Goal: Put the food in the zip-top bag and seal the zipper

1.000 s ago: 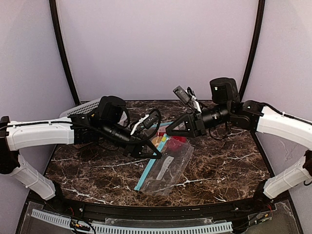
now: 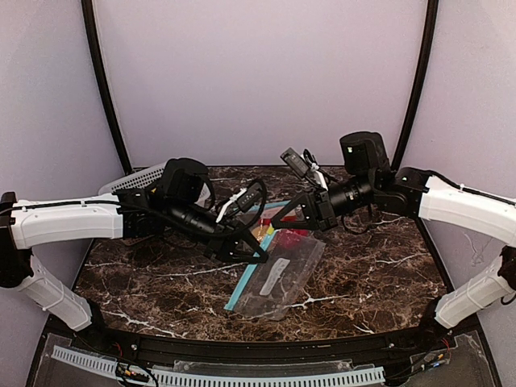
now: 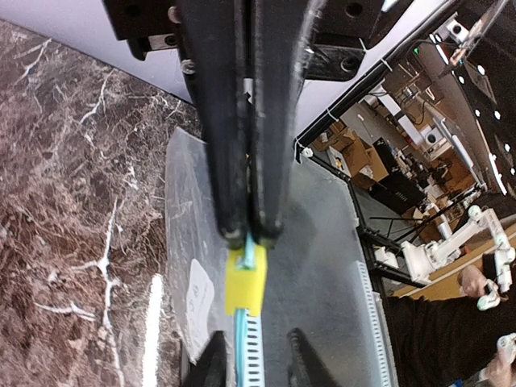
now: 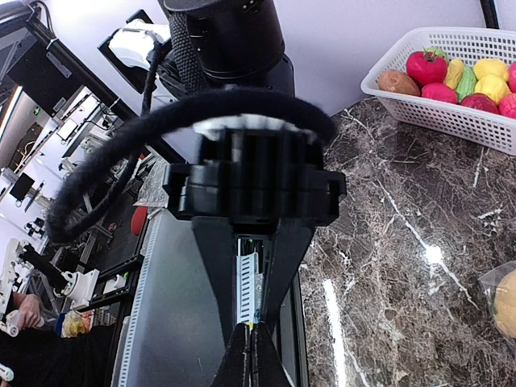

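Observation:
A clear zip top bag [image 2: 294, 270] with a blue zipper strip [image 2: 243, 286] stands mid-table between the arms. Its yellow slider [image 3: 246, 282] sits on the strip. My right gripper is shut on the strip at the slider, its fingers [image 3: 270, 161] pressed together just above the yellow. My left gripper is apart at the tips, blurred, around the strip below the slider; the right wrist view also shows its fingers [image 4: 280, 274] parted. Red and tan food shows near the bag's zipper in the top view, partly hidden by the grippers.
A white basket of several play vegetables stands at the back left. Something tan and round in clear plastic [image 4: 506, 302] lies at the right edge of the right wrist view. The front of the marble table [image 2: 161, 294] is clear.
My right gripper has moved slightly left. The bag has barely shifted.

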